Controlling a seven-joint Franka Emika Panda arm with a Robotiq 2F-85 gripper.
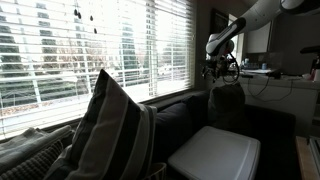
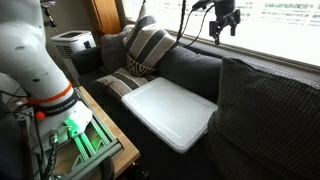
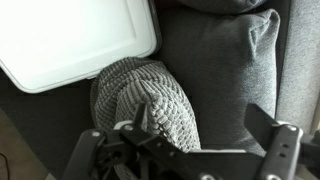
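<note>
High over the couch, near the window, my gripper hangs clear of everything below it. Its two dark fingers are spread apart at the bottom of the wrist view, the gripper open with nothing between them. A grey knitted pillow lies below, beside a smooth dark grey cushion. On the couch seat rests a white rectangular lid or box, lying flat; in the wrist view the white box fills the upper left.
A striped pillow leans against the couch back at the far end. The textured dark pillow stands large at the near end. Window blinds run behind the couch. A wooden table edge borders the front.
</note>
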